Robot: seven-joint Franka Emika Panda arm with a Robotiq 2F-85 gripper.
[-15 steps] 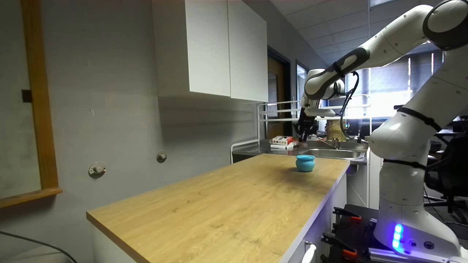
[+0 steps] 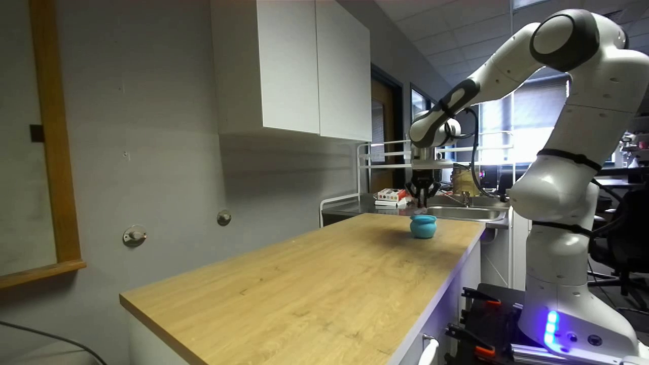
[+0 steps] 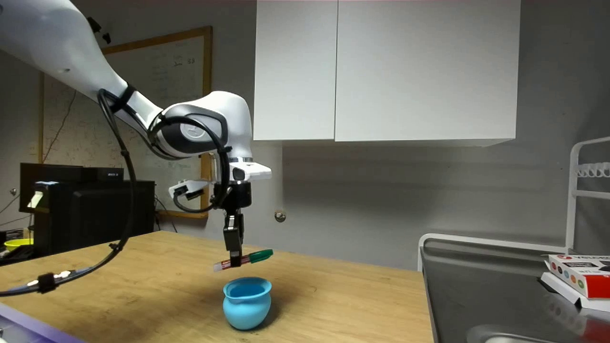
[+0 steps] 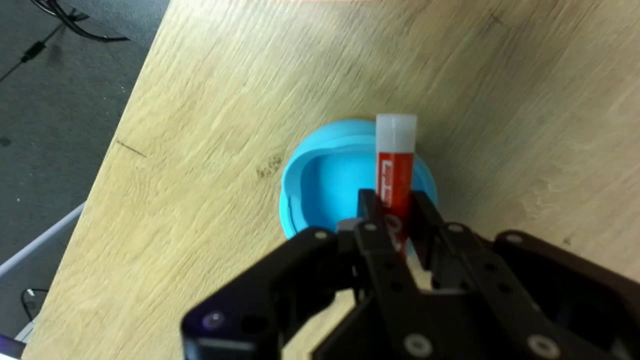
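A marker (image 3: 246, 260) with a red label, a whitish end and a green cap hangs nearly level above a blue pot (image 3: 247, 311). My gripper (image 3: 235, 264) is shut on its middle. Seen from the wrist, the marker's red barrel (image 4: 393, 180) runs between the black fingertips and crosses over the right part of the pot's mouth (image 4: 336, 180); the green cap is hidden there. The pot stands upright on the wooden counter (image 3: 366, 297), with clear space between its rim and the marker. Nothing shows inside the pot.
A white wall cabinet (image 2: 289, 67) hangs over the back of the counter. Beyond the counter's far end are a sink (image 2: 465, 213) and a red-and-white box (image 3: 583, 274). The counter around the pot is bare.
My arm has swung lower and slightly left in exterior view 1, and the gripper now points more straight down, above the pot. The pot has stayed put.
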